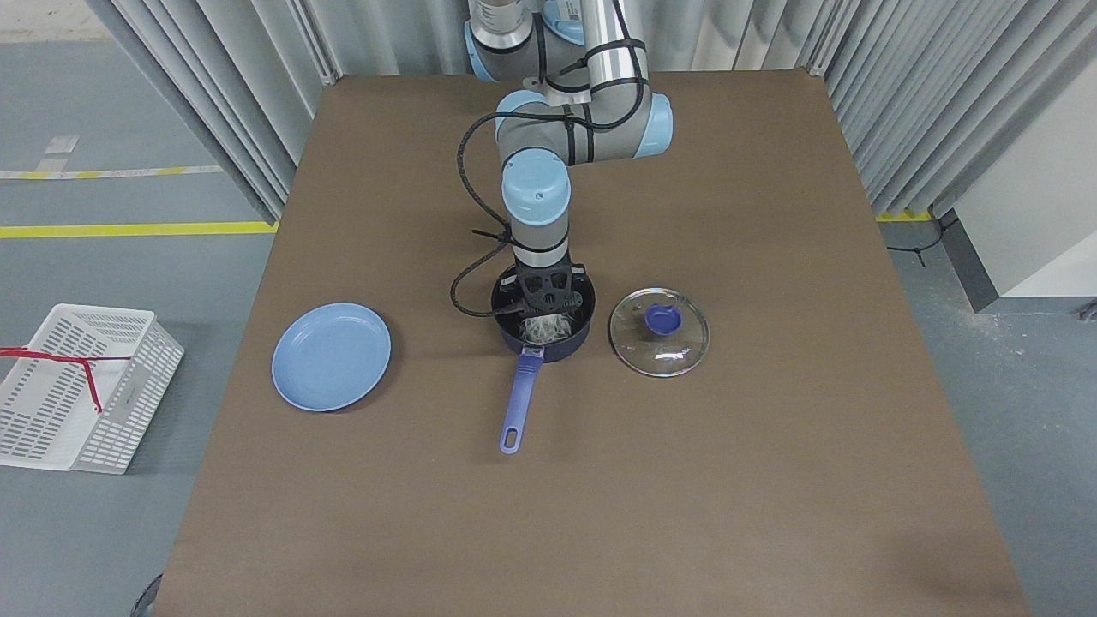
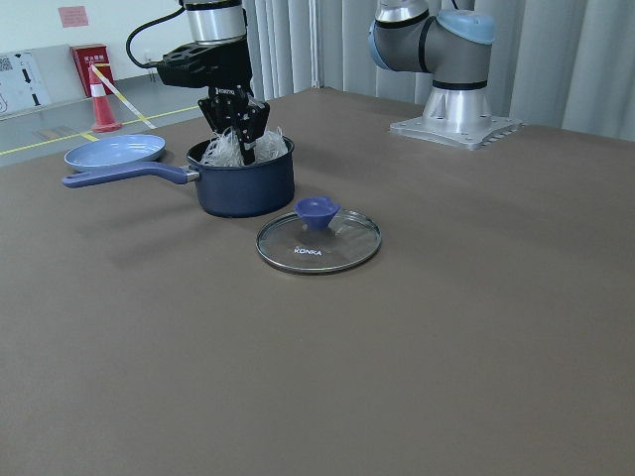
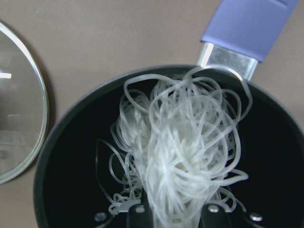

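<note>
The dark blue saucepan (image 2: 243, 193) with its long blue handle (image 1: 521, 399) stands on the table, holding white noodles (image 3: 180, 142). My black gripper (image 2: 240, 139) reaches down into the pan among the noodles; in the wrist view its fingers are mostly hidden under a mound of noodles at the bottom, so I cannot tell how far its fingers stand open. A blue plate (image 1: 330, 356) lies left of the pan in the front view, and a glass lid (image 1: 658, 344) with a blue knob lies to the right, apart from the pan.
The brown table (image 1: 720, 494) is clear in front and at both sides beyond plate and lid. A white basket (image 1: 123, 422) with red straps is on the floor to the left. Curtains hang behind the arm.
</note>
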